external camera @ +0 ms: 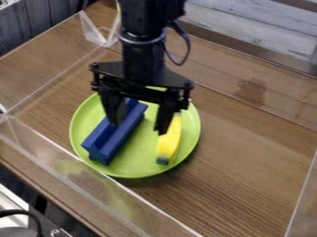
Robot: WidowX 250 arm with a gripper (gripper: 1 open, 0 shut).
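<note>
A green plate (139,163) rests on the wooden table. On its left lies a blue block (109,140), on its right a yellow object (170,140) with a grey end. My black gripper (146,107) hangs open over the back of the plate, its fingers spread above the far parts of both objects and partly hiding them.
Bare wooden table (246,157) is clear to the right and at the upper left. A pale panel (260,18) runs along the back. A black cable lies at the lower left corner.
</note>
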